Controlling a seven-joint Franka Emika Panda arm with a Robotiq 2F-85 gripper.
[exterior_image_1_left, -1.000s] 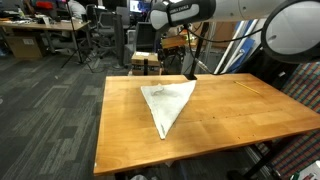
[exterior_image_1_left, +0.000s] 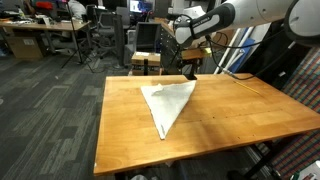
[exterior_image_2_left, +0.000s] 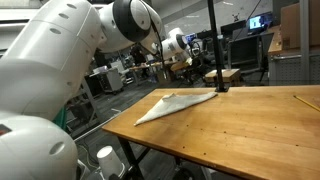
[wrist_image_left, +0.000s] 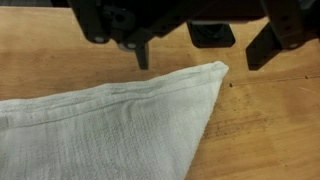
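A white cloth (exterior_image_1_left: 175, 100) lies bent and creased on the wooden table, one long strip of it reaching toward the front. In the wrist view the cloth (wrist_image_left: 110, 130) fills the lower left, and one corner points up toward the space between the fingers. My gripper stands open above that corner, with nothing between its fingers. From outside, the gripper (exterior_image_1_left: 188, 55) is over the far side of the table, above the cloth's far right end; its fingertips are too small to make out there.
A black post (exterior_image_2_left: 220, 50) rises at the far table edge near the cloth's corner. A thin yellow stick (exterior_image_2_left: 307, 103) lies on the table (exterior_image_2_left: 240, 135), away from the cloth. The tabletop to the right of the cloth is mostly bare.
In exterior view 1 my arm and gripper have moved to the right and somewhat lower, to the cloth's far right end. The cloth lies as before.
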